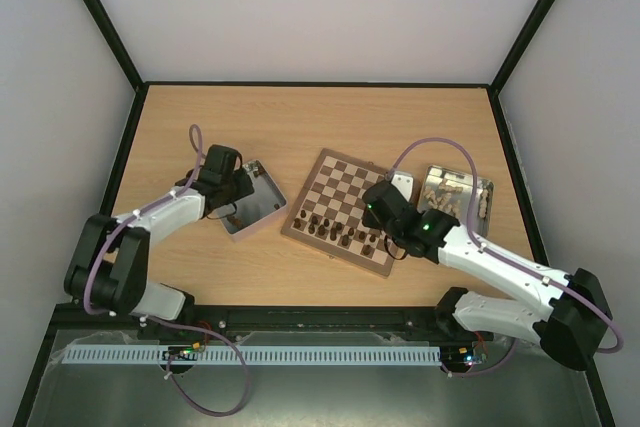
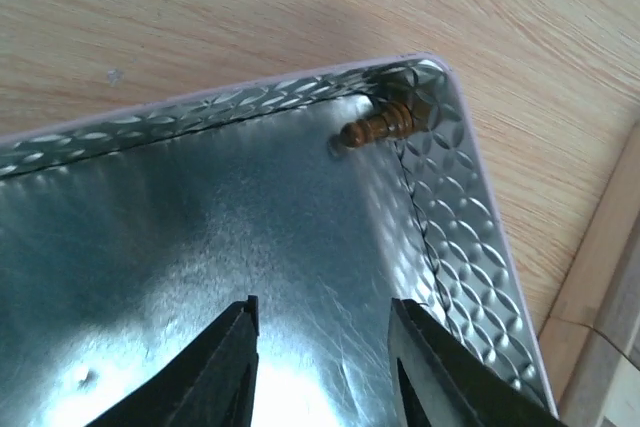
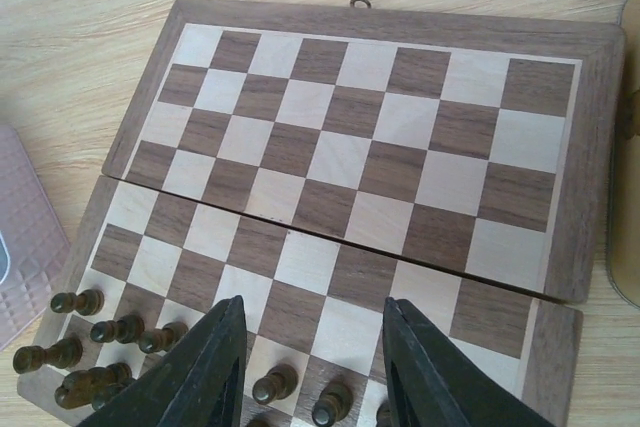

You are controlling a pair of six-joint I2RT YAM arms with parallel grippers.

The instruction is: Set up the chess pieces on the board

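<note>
The chessboard (image 1: 336, 187) holds dark pieces standing along its near rows; its far half is empty, as the right wrist view shows. My right gripper hangs over that board with its fingers apart and nothing seen between them. My left gripper is over the metal tray (image 1: 265, 218), fingers apart with nothing between. A brown piece (image 2: 375, 127) lies on its side in that tray's corner. Dark pieces (image 3: 62, 352) stand at the board's left end in the right wrist view.
A second tray (image 1: 482, 209) with light pieces sits right of the board, partly under the right arm. The table's back (image 1: 310, 117) is clear.
</note>
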